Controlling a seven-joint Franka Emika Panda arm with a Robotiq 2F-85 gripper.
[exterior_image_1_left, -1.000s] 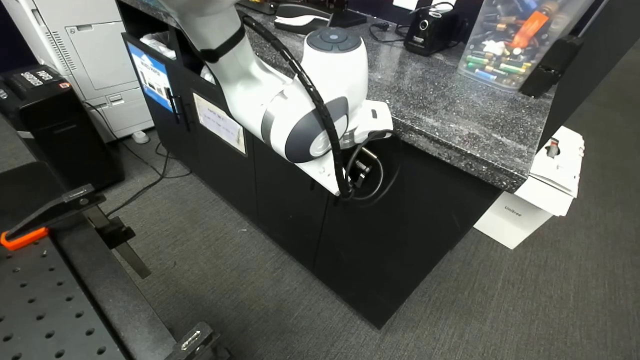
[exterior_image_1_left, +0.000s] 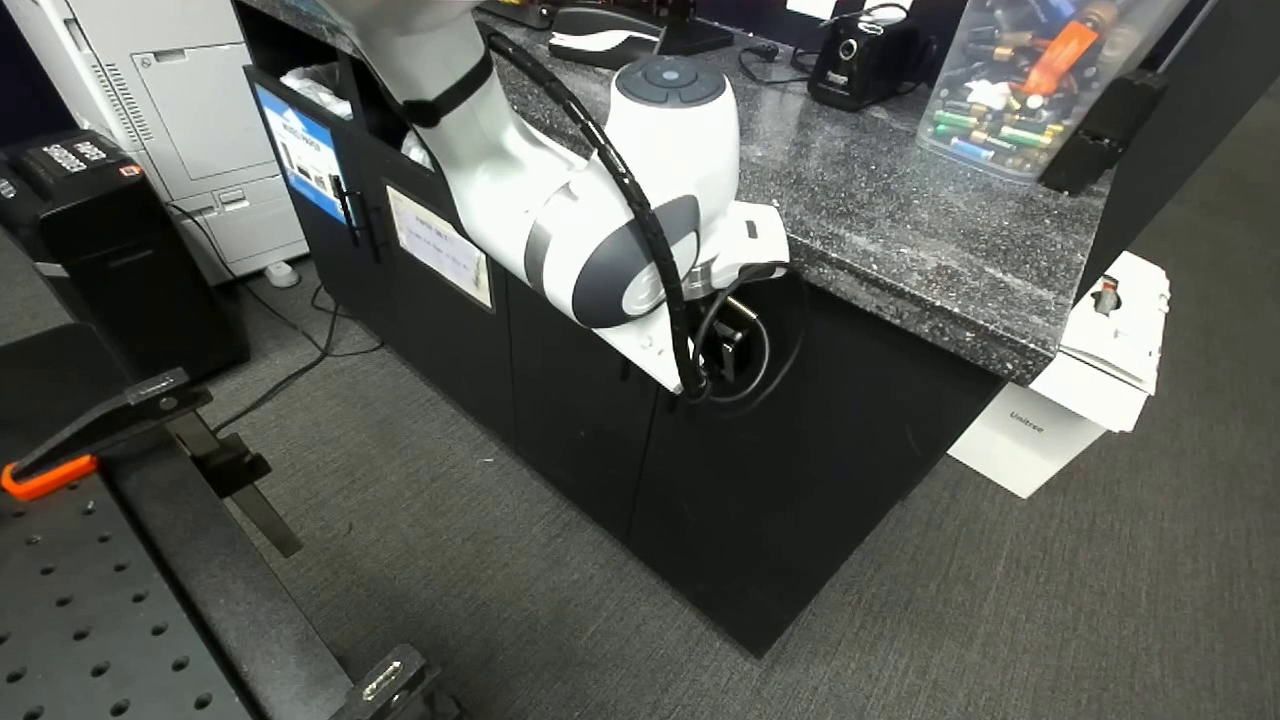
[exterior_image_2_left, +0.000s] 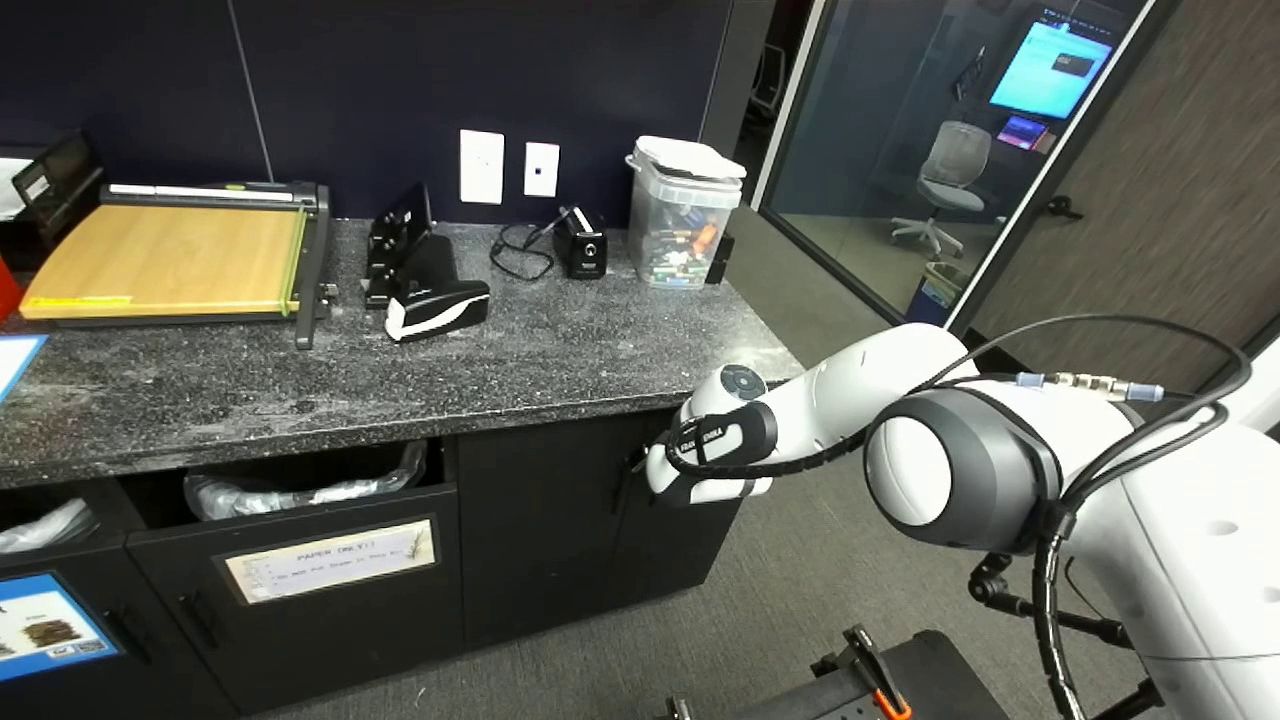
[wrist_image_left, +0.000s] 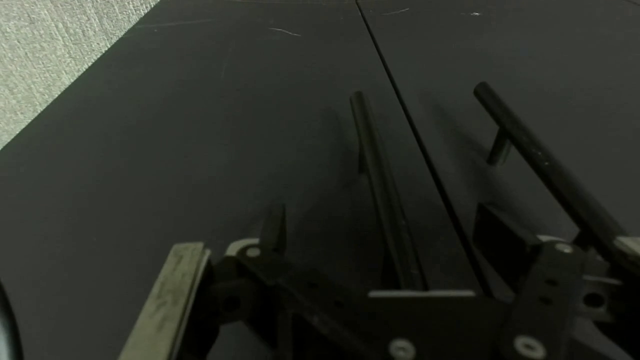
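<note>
Two dark bar handles stand on the black cabinet doors, one on each side of the seam. In the wrist view, my gripper is open with its fingers spread wide. The left handle (wrist_image_left: 384, 186) runs through the gap between them in the image; whether it is deep enough to lie between the pads, I cannot tell. Past the right finger (wrist_image_left: 504, 240) lies the right handle (wrist_image_left: 552, 174). Both cabinet doors (wrist_image_left: 180, 138) look closed. Exterior view 1 shows the gripper partly hidden behind the arm's wrist and cables; the arm hides it in exterior view 2.
The speckled countertop (exterior_image_1_left: 912, 240) overhangs just above the arm's wrist. On it stand a clear battery bin (exterior_image_2_left: 678, 234), a black device (exterior_image_2_left: 584, 246) and a paper trimmer (exterior_image_2_left: 168, 258). A white box (exterior_image_1_left: 1038, 420) sits beyond the cabinet's end. Carpet in front is clear.
My arm's wrist has shifted very slightly right in exterior view 1. The gripper parts behind the cables look slightly different. The cabinet doors have not moved.
</note>
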